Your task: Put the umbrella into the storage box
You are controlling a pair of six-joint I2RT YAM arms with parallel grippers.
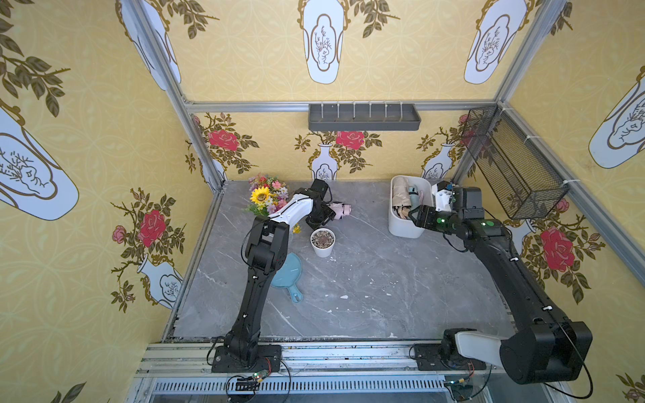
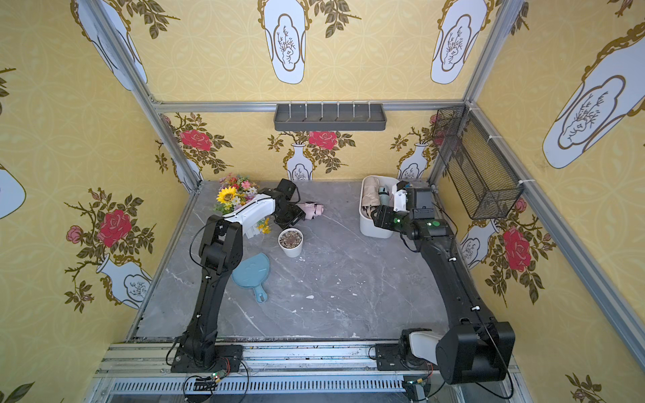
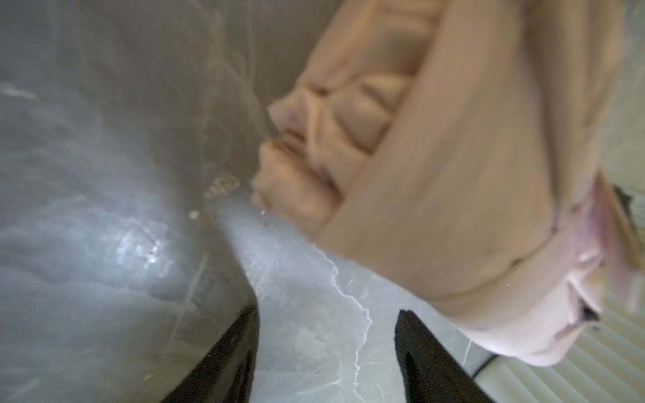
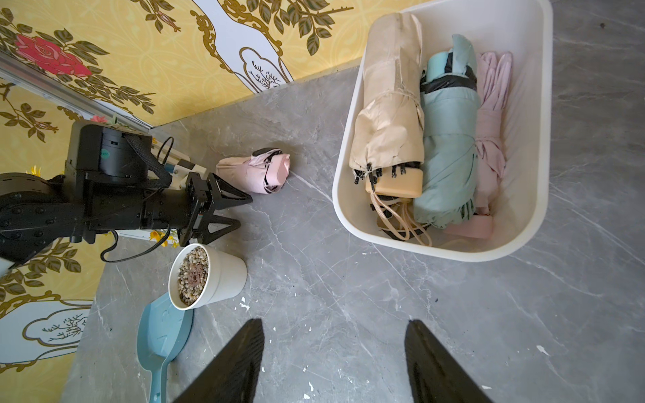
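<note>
A folded pink umbrella (image 4: 254, 172) lies on the tabletop at the back, just past my left gripper. That gripper is open with nothing between its fingers; in the right wrist view they point rightward, beside the umbrella's near side. The left wrist view shows the umbrella's blurred fabric (image 3: 470, 174) off to the upper right, outside the fingers. The white storage box (image 4: 544, 168) stands to the right, holding a beige umbrella (image 4: 389, 100), a teal one (image 4: 448, 154) and a pink one (image 4: 489, 127). Above the table near the box, my right gripper is open and empty.
A white pot of pebbles (image 1: 322, 243) stands close in front of the left gripper. Flowers (image 1: 267, 194) sit behind the left arm, and a blue dustpan (image 1: 287, 272) lies nearer the front. Bare tabletop stretches between umbrella and box.
</note>
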